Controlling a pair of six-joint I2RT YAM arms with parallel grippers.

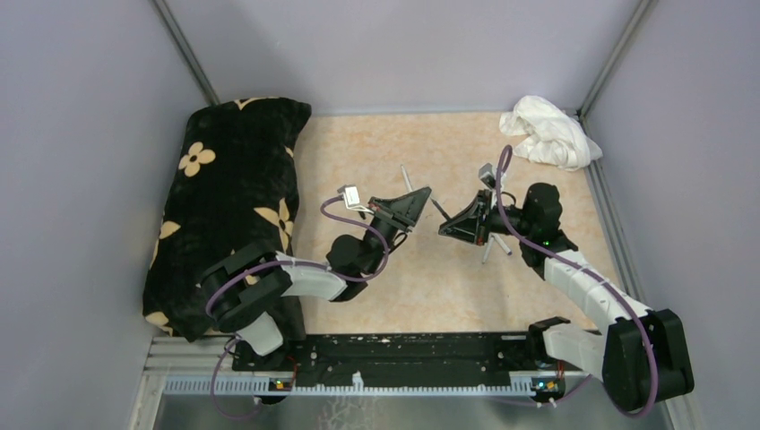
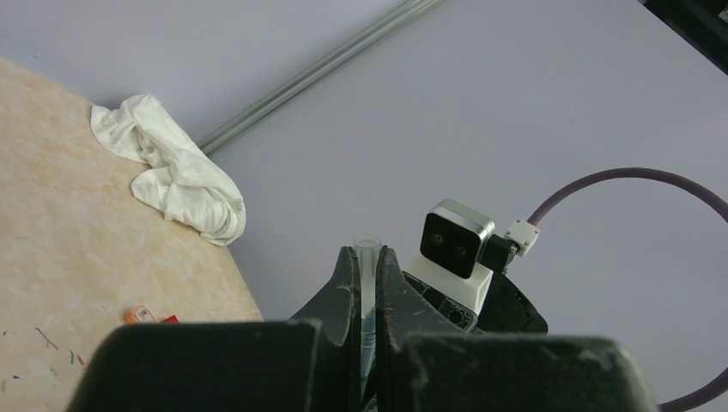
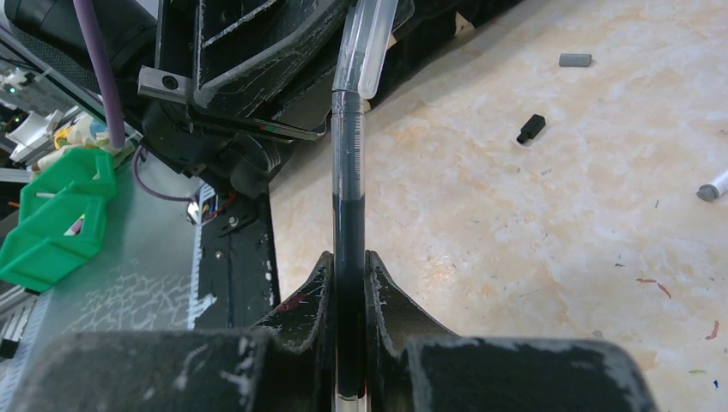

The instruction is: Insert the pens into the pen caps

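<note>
My left gripper point(image 1: 427, 189) is shut on a clear pen cap point(image 2: 367, 279), which pokes out past its fingertips in the left wrist view. Opposite it, the right gripper point(image 1: 442, 232) is shut on a dark pen point(image 3: 348, 227), whose free end points at the left gripper. In the right wrist view the cap's end point(image 3: 374, 56) overlaps the upper part of the pen. Whether the pen tip is inside the cap or only alongside it I cannot tell. From above, the pen end and left fingertips look close together.
A white pen point(image 1: 406, 176) lies behind the left gripper, and more pens point(image 1: 503, 245) lie under the right arm. A small black piece point(image 3: 532, 129) and a grey piece point(image 3: 575, 60) rest on the table. White cloth point(image 1: 551, 134) and a dark cushion point(image 1: 237, 188) border the workspace.
</note>
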